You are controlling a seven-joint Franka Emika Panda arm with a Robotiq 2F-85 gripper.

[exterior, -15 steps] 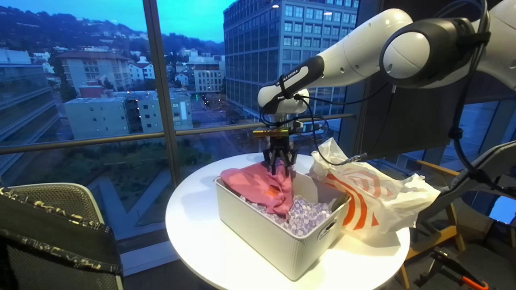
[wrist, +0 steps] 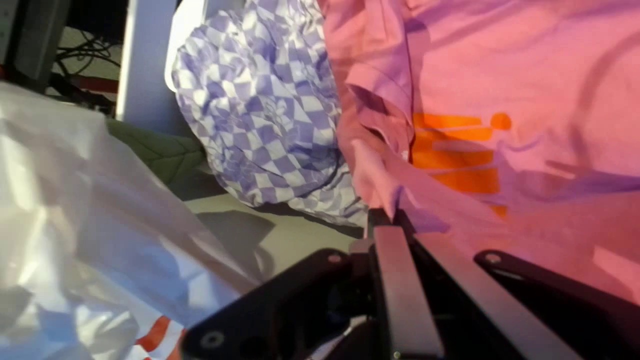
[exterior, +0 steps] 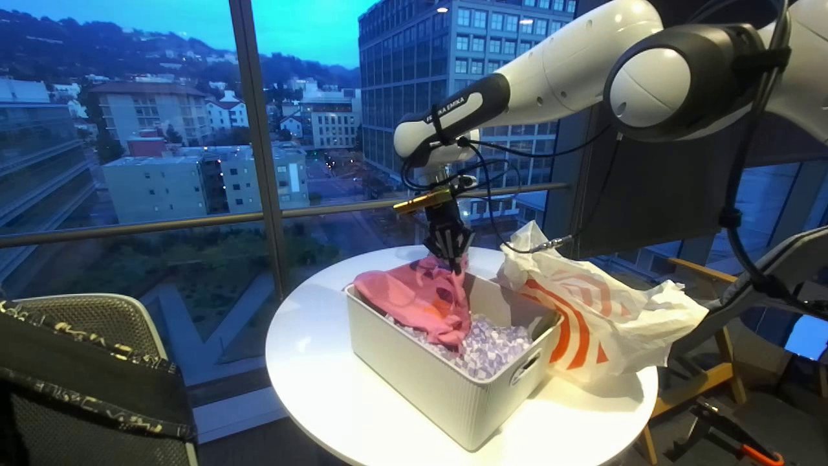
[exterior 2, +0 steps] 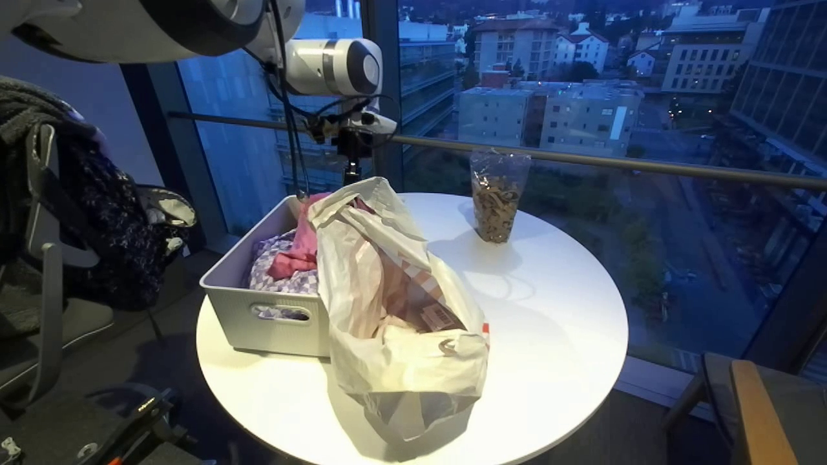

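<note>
A pink cloth (exterior: 411, 299) with an orange print lies draped in the light grey bin (exterior: 419, 380), over a purple-and-white checkered cloth (exterior: 493, 345). At the bin's far side my gripper (exterior: 455, 268) points down, its fingers shut on a fold of the pink fabric that rises to the fingertips. In the wrist view a pinched ridge of the pink cloth (wrist: 462, 78) runs into the gripper, with the checkered cloth (wrist: 264, 108) beside it. From exterior view 2 the white bag (exterior 2: 364, 310) hides the fingertips.
Right against the bin stands the white plastic bag with red stripes (exterior: 582, 318), open-topped. A clear pouch of brown pieces (exterior 2: 496, 201) is upright near the far edge of the round white table (exterior 2: 558, 310). Bare tabletop lies around the pouch.
The gripper has come together on the pink cloth and moved slightly left in exterior view 1, with the wrist tilting. Fabric near the fingers is now pulled up and bunched.
</note>
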